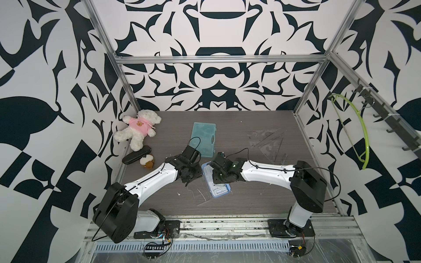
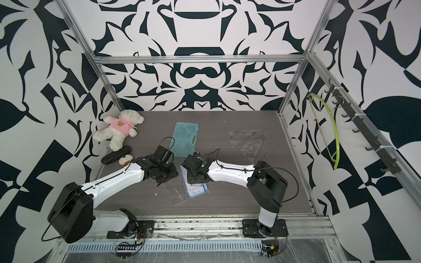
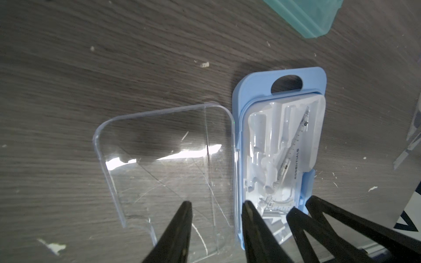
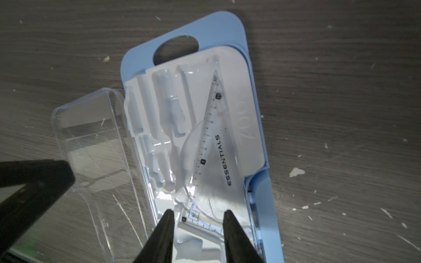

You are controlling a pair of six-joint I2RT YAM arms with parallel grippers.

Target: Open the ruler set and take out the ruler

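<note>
The blue ruler case [image 4: 184,35] lies open on the table, its clear lid [image 3: 168,113] folded out flat to the left. A clear triangular ruler [image 4: 209,127] marked "ESSENTIALS" rests in the white tray [image 4: 243,109] of the case. My right gripper is over the lower part of the tray, fingers apart, with the ruler's bottom edge showing in the gap below them. To its left, my left gripper hovers over the lid beside its hinge side, also open and empty. Whether either gripper's fingers touch anything cannot be told.
A teal case [image 1: 204,133] lies just behind the blue one. Clear set squares [image 1: 267,142] lie on the table at the right. A white teddy bear [image 1: 139,127] and a black case [image 1: 136,155] are at the left. Both arms are close together over the blue case.
</note>
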